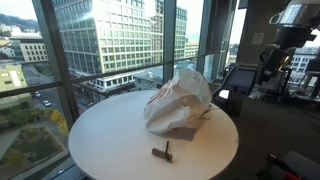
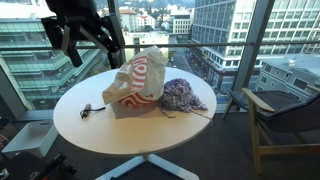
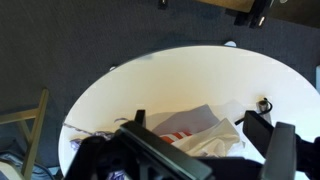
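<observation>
A crumpled white plastic bag with red markings (image 1: 178,101) sits on the round white table (image 1: 95,140); exterior view 2 shows its red rings (image 2: 138,82). Against the bag's far side from the first camera lies a mottled purple-grey bundle (image 2: 181,96), perhaps knitted. A small dark brown object (image 1: 161,154) rests alone near the table's edge. My gripper (image 2: 94,62) hangs above the table, empty, its fingers spread apart. In the wrist view the bag (image 3: 215,138) is partly hidden behind the fingers (image 3: 140,117).
Tall windows border the table. A wooden-armed chair (image 2: 262,115) stands to its right in exterior view 2, and a white bin (image 2: 33,138) on the floor to its left. Bare tabletop surrounds the small brown object.
</observation>
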